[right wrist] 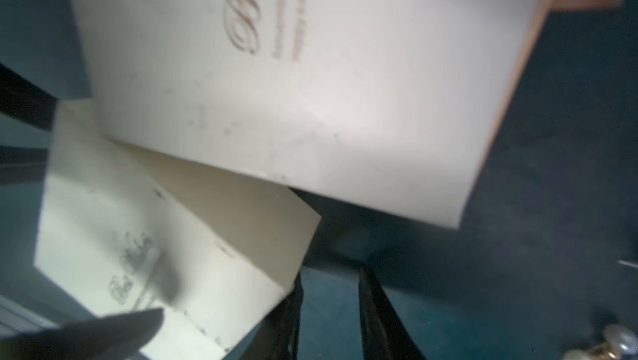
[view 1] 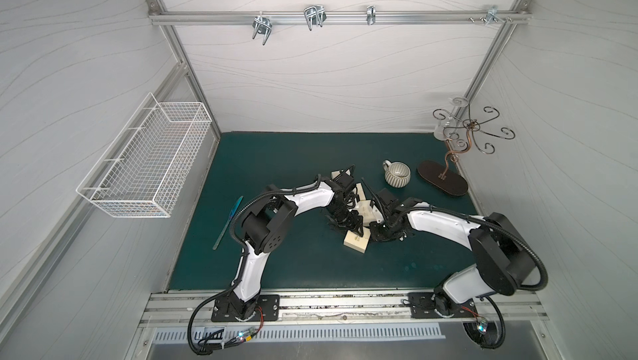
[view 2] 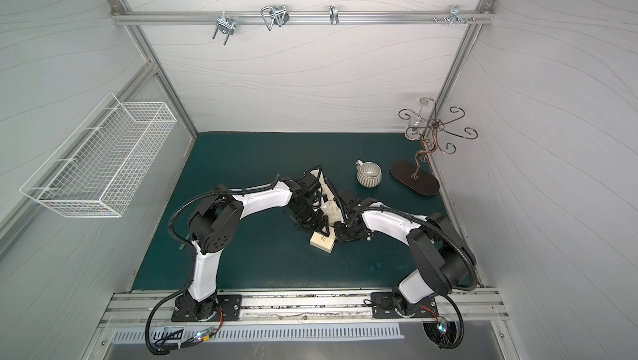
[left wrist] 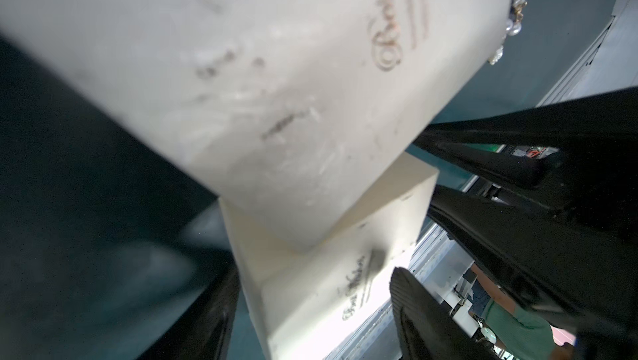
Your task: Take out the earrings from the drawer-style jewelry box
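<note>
A cream box (view 1: 356, 241) with script lettering lies near the table's middle. Against its far side is a second lettered white box (view 1: 366, 212), partly covered by the arms. In the left wrist view, my left gripper is part open, its fingers (left wrist: 408, 300) on either side of the nearer box (left wrist: 335, 280). My right gripper stands open beside that box's corner, only dark table showing between its fingers. Pearl jewelry lies past the farther box; a pearl piece (right wrist: 614, 341) also shows in the right wrist view. Box interiors are mostly hidden.
A striped cup (view 1: 397, 174) and a metal stand on a dark oval base (view 1: 442, 178) are at the back right. A blue pen-like stick (view 1: 228, 222) lies at left. The front table area is clear. Both grippers are very close together.
</note>
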